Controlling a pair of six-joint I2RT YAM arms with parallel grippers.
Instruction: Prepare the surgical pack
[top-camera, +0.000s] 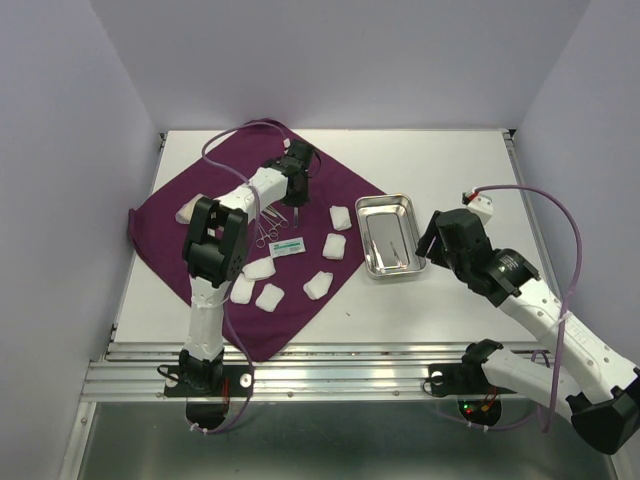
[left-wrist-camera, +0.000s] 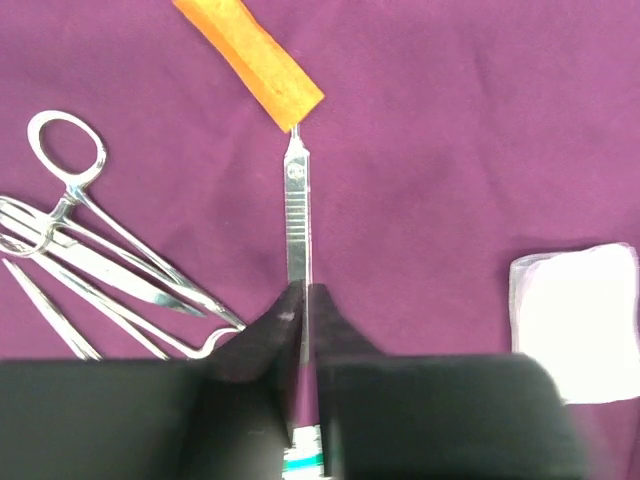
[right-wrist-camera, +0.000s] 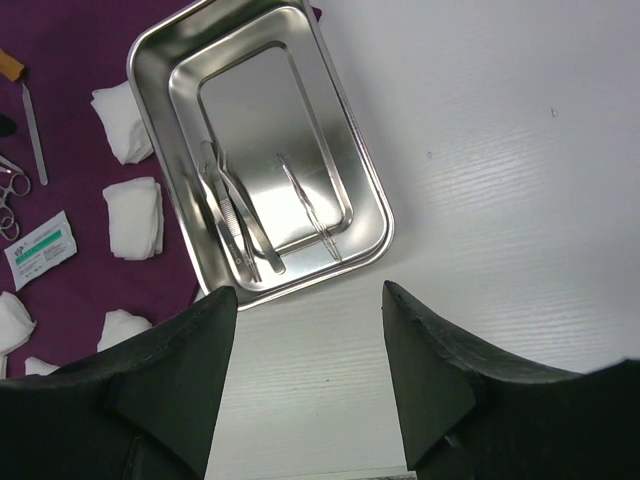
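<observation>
A steel scalpel handle (left-wrist-camera: 297, 210) with an orange blade cover (left-wrist-camera: 250, 60) lies on the purple drape. My left gripper is right at the handle's lower part, fingertips close together either side of it; whether they grip it is unclear. Scissor-like instruments (left-wrist-camera: 80, 200) lie left of it. The steel tray (right-wrist-camera: 350, 140) holds several slim instruments (right-wrist-camera: 240, 210). My right gripper stands open and empty over the table near the tray's front.
Several white gauze stacks (top-camera: 334, 246) lie on the drape (top-camera: 170, 250), with a printed packet (top-camera: 287, 246) among them. The white table (top-camera: 450, 160) is clear behind and right of the tray.
</observation>
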